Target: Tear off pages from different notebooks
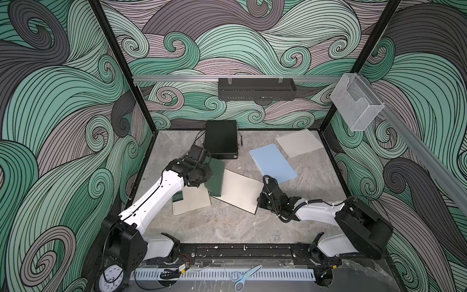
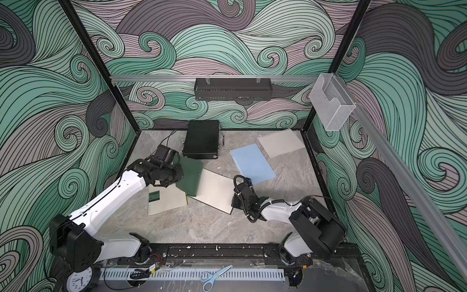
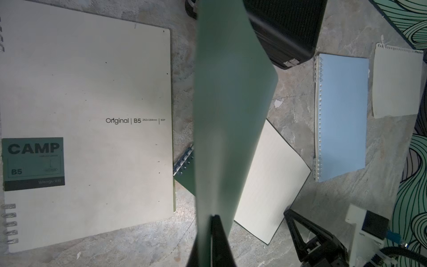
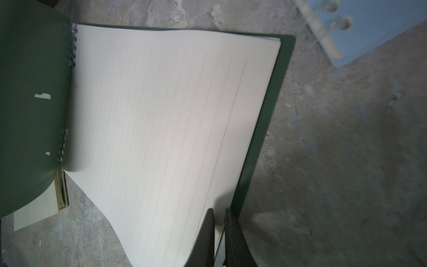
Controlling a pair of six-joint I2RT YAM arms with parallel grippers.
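Note:
The green notebook lies open mid-table, its ruled white page (image 4: 169,115) bare and its green cover (image 3: 231,89) raised on the left. My left gripper is shut on the edge of that cover. At the page's outer edge, near the front corner, my right gripper stands narrowly open; the page's edge runs between its fingertips, and I cannot tell how far they reach under it. A cream notebook labelled CAMP (image 3: 89,98) lies under the left arm. Farther back rest the blue notebook (image 1: 273,163) and a pale notebook or sheet (image 1: 299,142).
A black case (image 1: 221,138) stands behind the green cover. The wire basket (image 1: 356,103) and a black tray (image 1: 256,89) hang on rails. Scissors (image 1: 245,277) lie beyond the front edge. The table's front middle and right side are clear.

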